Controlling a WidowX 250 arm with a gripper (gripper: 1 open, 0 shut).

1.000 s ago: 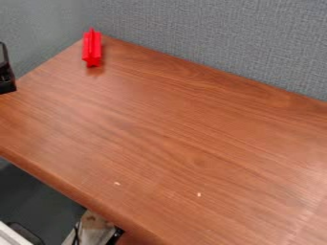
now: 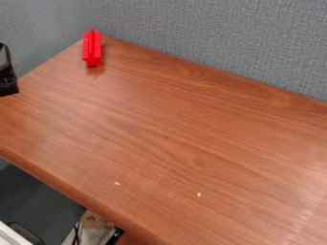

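A red elongated block (image 2: pixel 92 49) stands near the back left corner of the wooden table (image 2: pixel 179 144), close to the grey partition. At the left edge of the view, a black object (image 2: pixel 6 78), perhaps part of my gripper, is cut off by the frame; its fingers and their state cannot be made out. It is apart from the red block, to its lower left.
The grey fabric partition (image 2: pixel 217 38) runs along the back of the table. Most of the tabletop is clear, with a few small pale specks. Beyond the front left edge lie cables and a white object (image 2: pixel 10 236) below.
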